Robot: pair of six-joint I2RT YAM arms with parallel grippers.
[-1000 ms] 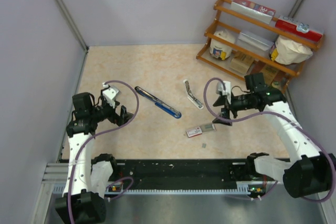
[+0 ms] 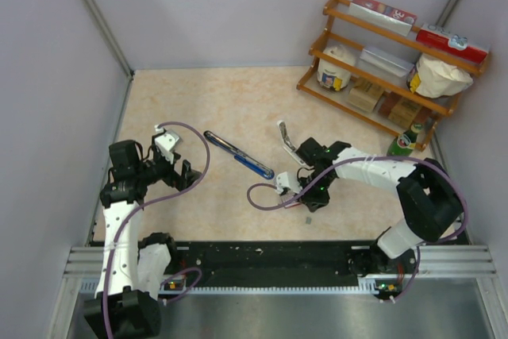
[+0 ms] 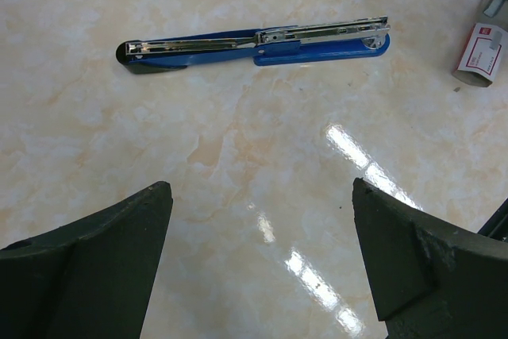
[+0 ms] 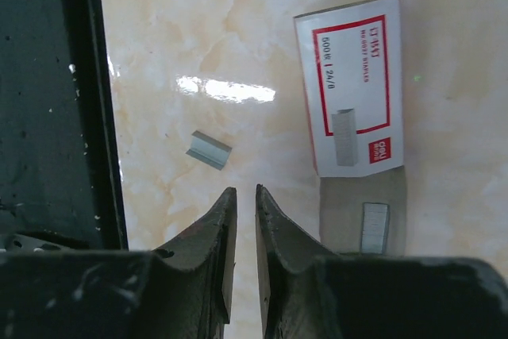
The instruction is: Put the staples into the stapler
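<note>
The long blue stapler (image 2: 238, 155) lies opened out on the table, its metal staple channel (image 3: 317, 32) showing in the left wrist view. My left gripper stands wide open and empty, apart from the stapler. My right gripper is low over the table with its fingertips slightly parted and nothing between them. Just beyond them is a loose grey staple strip (image 4: 209, 150). To the right lies the white, red-lined staple box (image 4: 353, 77), with a strip (image 4: 345, 139) printed on its top and a real strip (image 4: 375, 226) on its grey tray part.
A white hinged object (image 2: 287, 139) lies behind the staple box. A wooden shelf (image 2: 381, 77) with boxes and tubs stands at the back right, a green bottle (image 2: 405, 140) by its foot. A dark trough (image 4: 67, 101) borders the table's front edge. The table's back left is clear.
My right arm has swung left and forward from the right side, coming down over the staple box and near the loose strip. The left arm and the stapler have stayed put.
</note>
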